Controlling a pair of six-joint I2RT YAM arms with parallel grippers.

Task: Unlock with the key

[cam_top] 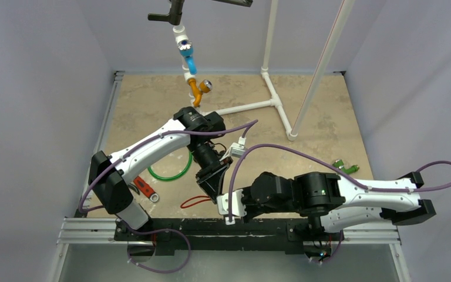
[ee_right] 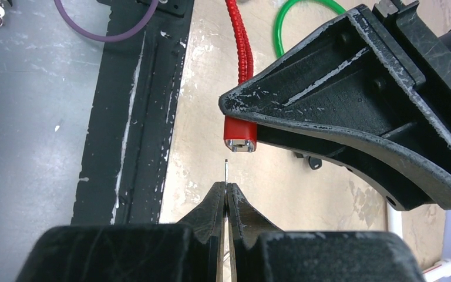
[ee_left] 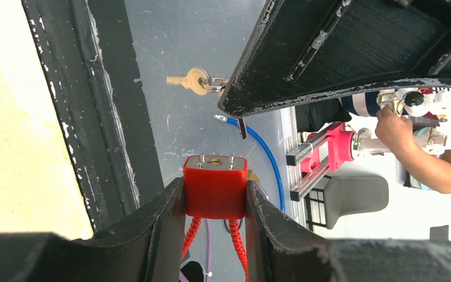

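Note:
In the left wrist view a red padlock (ee_left: 215, 188) sits between the fingers of my left gripper, its silver keyhole face turned toward my right gripper. Its braided red cable (ee_left: 236, 247) trails from the other end. From the shut fingertips of my right gripper a thin key blade (ee_right: 226, 170) sticks out, seen edge-on. The blade's tip is apart from the padlock (ee_right: 240, 129), a little to one side of the keyhole in the right wrist view. One black finger of the right gripper fills the upper left wrist view, with the key tip (ee_left: 242, 127) showing below it.
A brass key on rings (ee_left: 197, 80) shows over the grey surface; whether it hangs or lies there I cannot tell. Green hose (cam_top: 170, 178), an orange-handled tool (cam_top: 145, 189) and white pipes (cam_top: 276, 101) are on the board. Both grippers crowd together near its front edge.

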